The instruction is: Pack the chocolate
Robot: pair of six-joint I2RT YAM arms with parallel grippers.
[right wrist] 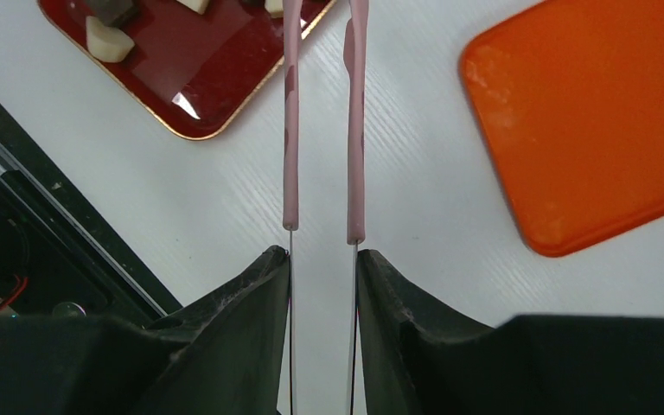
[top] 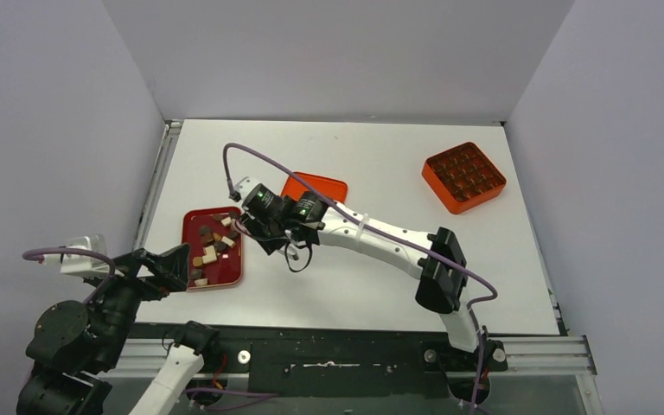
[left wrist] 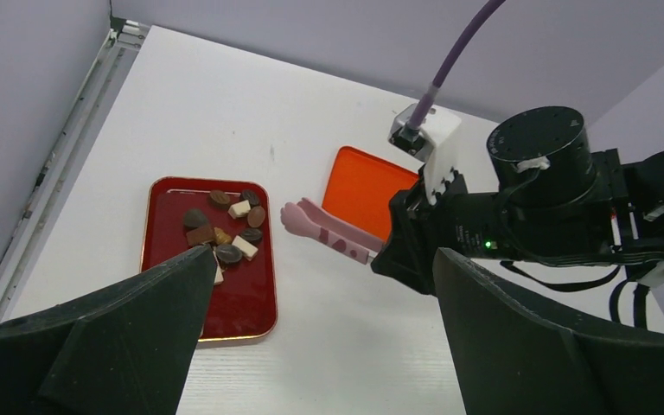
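A dark red tray (top: pixel 226 272) at the left holds several brown and white chocolates (left wrist: pixel 244 246). My right gripper, holding long pink tongs, is just right of that tray, above the table; in the right wrist view the tongs' arms (right wrist: pixel 355 156) stand slightly apart over the tray's edge, the tips out of frame, so anything between them cannot be seen. My left gripper (top: pixel 175 264) hangs at the tray's left front, its wide black fingers apart with nothing between them.
An empty orange tray (right wrist: pixel 584 130) lies right of the red tray. An orange box with compartments (top: pixel 463 177) stands at the back right. The white table is otherwise clear.
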